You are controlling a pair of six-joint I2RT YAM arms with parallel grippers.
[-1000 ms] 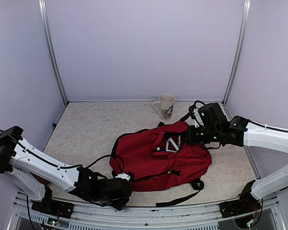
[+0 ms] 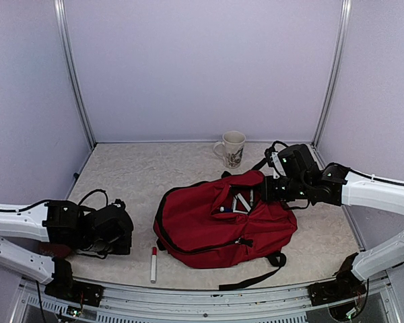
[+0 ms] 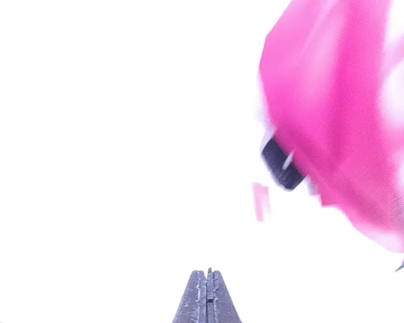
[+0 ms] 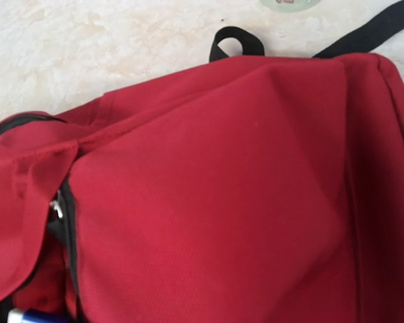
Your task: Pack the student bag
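Note:
A red backpack (image 2: 195, 235) lies on the table, its front pocket open with several markers (image 2: 242, 205) inside. A white marker with a red cap (image 2: 153, 269) lies just left of it. My left gripper is left of the bag, its fingers closed together; whether anything thin is between them cannot be seen in the washed-out, blurred left wrist view. My right arm's gripper (image 2: 273, 185) hangs over the bag's right part; its fingers are hidden from the right wrist view, which shows red fabric and the pocket zipper.
A white patterned mug (image 2: 233, 149) stands at the back behind the bag. A black strap (image 2: 256, 277) trails toward the front edge. The table's left and back-left are mostly clear. A dark red item (image 2: 54, 250) is partly hidden under the left arm.
My left arm has swung left and up, away from the bag's front-left corner, uncovering the red-capped marker. The right arm and bag have not visibly moved.

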